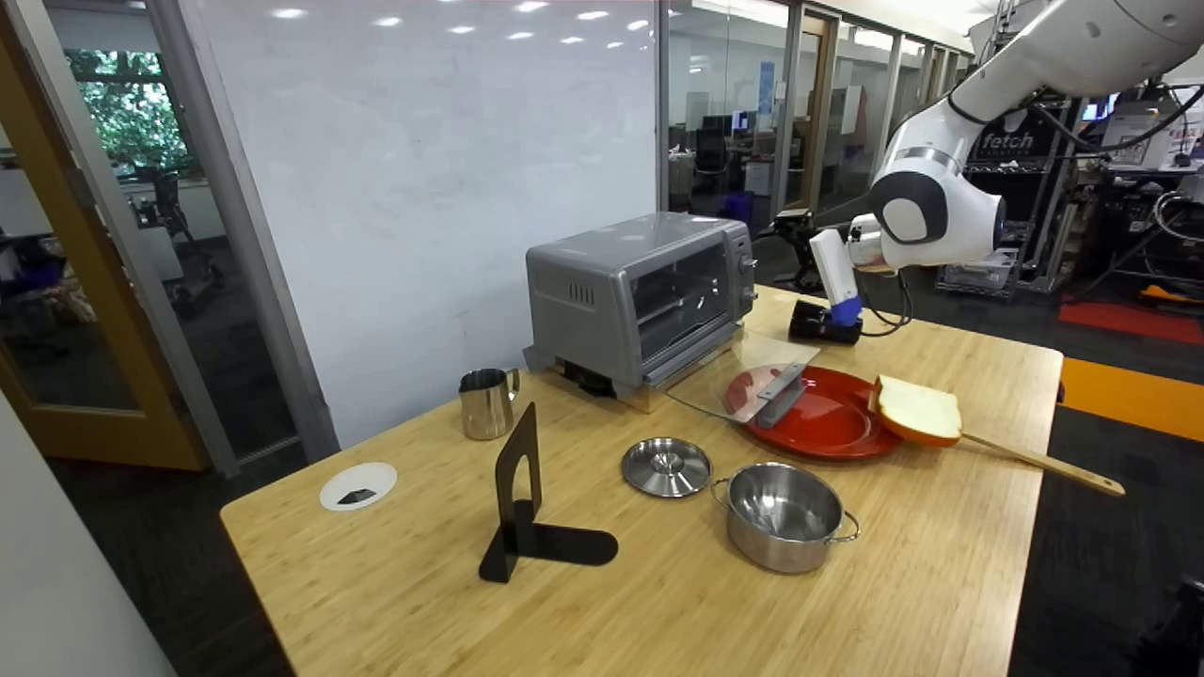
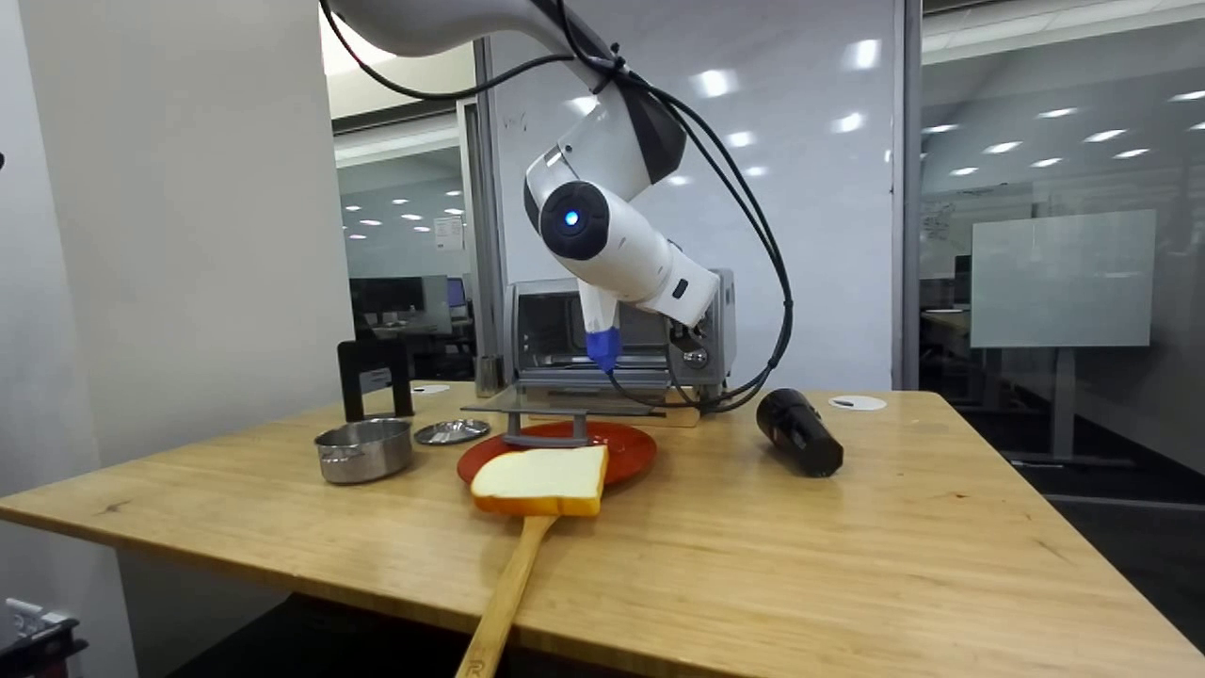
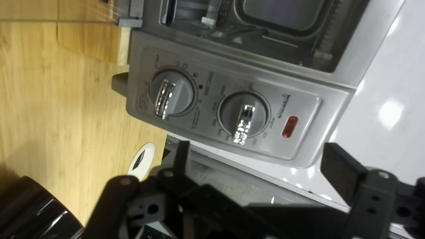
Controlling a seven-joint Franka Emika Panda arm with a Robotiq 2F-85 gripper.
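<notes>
The wrist view shows my gripper open, its black fingers spread wide with nothing between them. Beyond it is the front panel of the silver toaster oven (image 1: 587,271), apart from the fingers. Two grey knobs sit on that panel, a temperature knob (image 3: 244,119) and a second knob (image 3: 172,93), beside a red indicator light (image 3: 290,126). The oven's glass door (image 1: 722,372) is folded down, and its grey handle (image 1: 779,395) lies over the red plate (image 1: 835,423). A bread slice (image 2: 542,475) rests on a wooden spatula (image 2: 510,593) at the plate's near edge.
A black cylinder (image 2: 799,431) lies right of the oven. Left of the plate are a steel pot (image 1: 782,519), a lid (image 1: 666,466), a black bookend (image 1: 519,502) and a metal pitcher (image 1: 486,406). The table's front right is clear.
</notes>
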